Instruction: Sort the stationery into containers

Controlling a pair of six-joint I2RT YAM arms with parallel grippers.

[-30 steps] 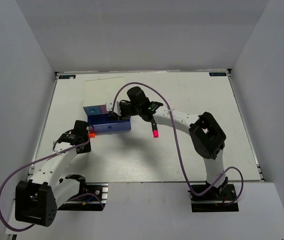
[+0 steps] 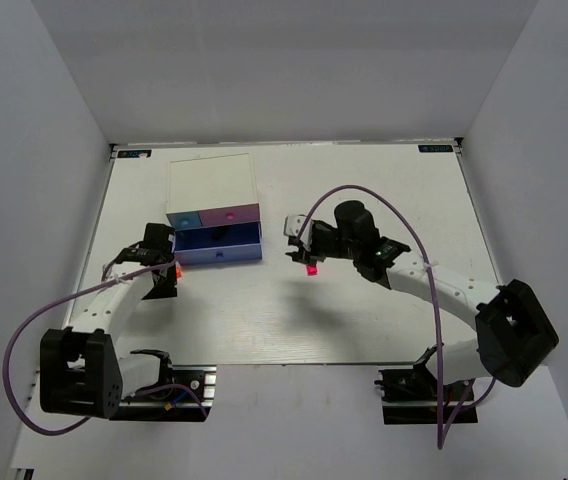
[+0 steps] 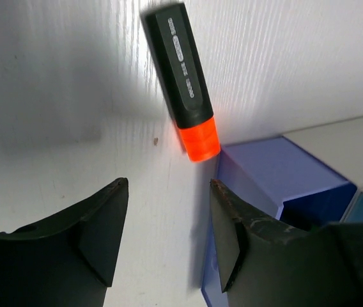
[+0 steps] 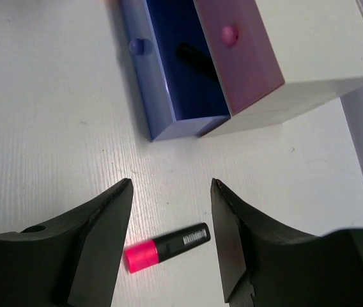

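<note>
An orange-tipped black marker (image 3: 183, 77) lies on the table left of the open drawer (image 2: 220, 254). My left gripper hovers near its orange end, fingers apart and empty. A pink-tipped black marker (image 4: 167, 247) rests to the drawer's right; in the top view only its pink end (image 2: 311, 270) shows clearly, the arm covering the rest. Above it my right gripper stands open with nothing between its fingers. Inside the open drawer lies a dark object (image 4: 196, 59). Most of the left gripper's fingers are hidden by its arm in the top view.
The white drawer box (image 2: 210, 182) stands at the back left, with a shut pink-fronted drawer (image 2: 230, 215) and a blue-fronted one (image 2: 185, 220) above the open drawer. The table's right side and front middle are clear.
The right arm has swung rightward from over the drawer to the pink-tipped marker. My left gripper has shifted slightly back and left beside the orange-tipped marker.
</note>
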